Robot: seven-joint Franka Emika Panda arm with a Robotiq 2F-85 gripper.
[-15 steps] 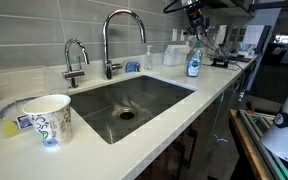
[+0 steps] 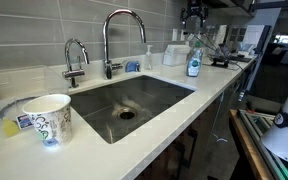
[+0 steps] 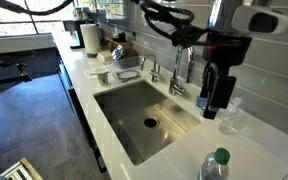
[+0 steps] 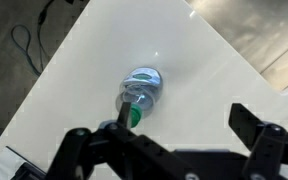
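A clear bottle with a blue-and-white label and green cap [image 4: 139, 92] stands on the white counter. In exterior view 1 the bottle [image 2: 194, 64] is beyond the sink's far end, and in exterior view 2 its green top [image 3: 215, 164] shows at the bottom right. Above it hangs my gripper, open with its fingers wide apart. Nothing is between them; the bottle sits ahead of the fingers, nearer the left one in the wrist view.
A steel sink [image 2: 127, 115] with tall faucet [image 2: 108, 45] takes up the middle counter. A soap dispenser [image 2: 148, 58] stands by the wall. Nearer are a patterned cup [image 2: 51, 121] and a clear plastic container [image 2: 9, 92]. Bare counter surrounds the bottle.
Over the last second my gripper has swung from a sideways pose to point more downward above the bottle. Bottle, cup and sink items have not moved.
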